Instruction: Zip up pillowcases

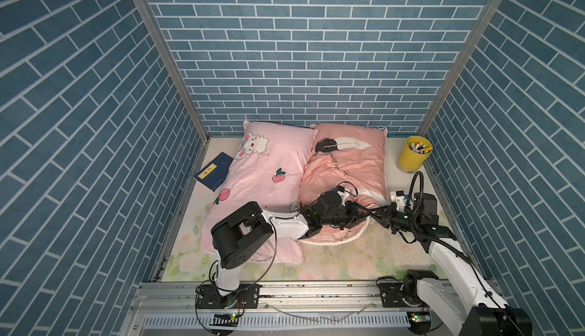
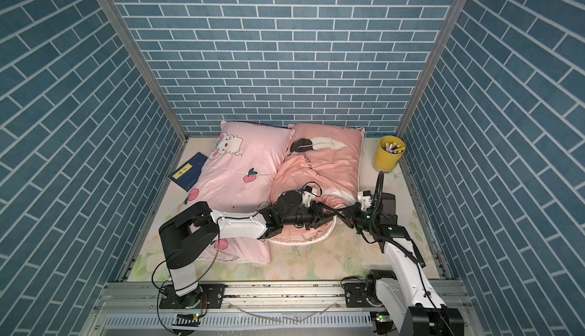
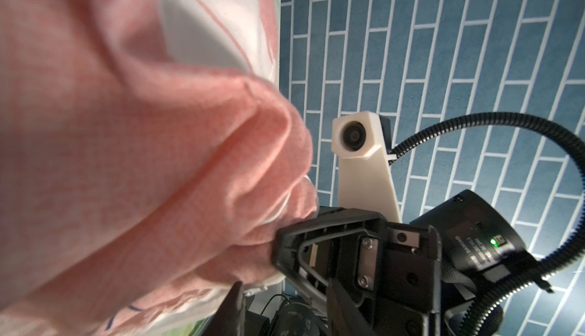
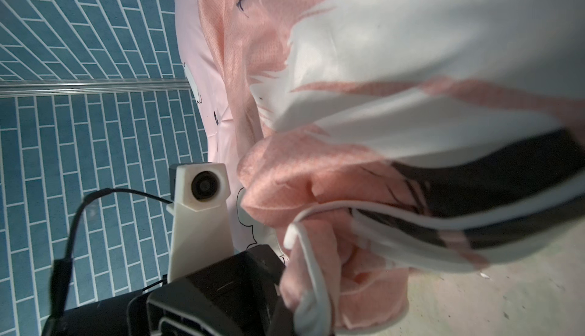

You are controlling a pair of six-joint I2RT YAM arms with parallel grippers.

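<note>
Two pillows lie side by side, a pale pink one (image 1: 274, 147) with mouse and fruit prints and a salmon one (image 1: 344, 159) with a feather print. At the salmon case's rumpled lower end, my left gripper (image 1: 359, 214) and right gripper (image 1: 381, 213) meet almost tip to tip. In the left wrist view bunched cloth (image 3: 201, 153) fills the left side; my left fingers stand apart at the bottom edge. In the right wrist view the white piping (image 4: 426, 217) runs down toward my right gripper, whose fingertips are hidden; it looks shut, though what is between them is unclear.
A yellow pen cup (image 1: 412, 159) stands at the back right, and a dark blue booklet (image 1: 213, 171) lies at the left. Floral table surface (image 1: 341, 266) is bare along the front. Tiled walls close in the sides and back.
</note>
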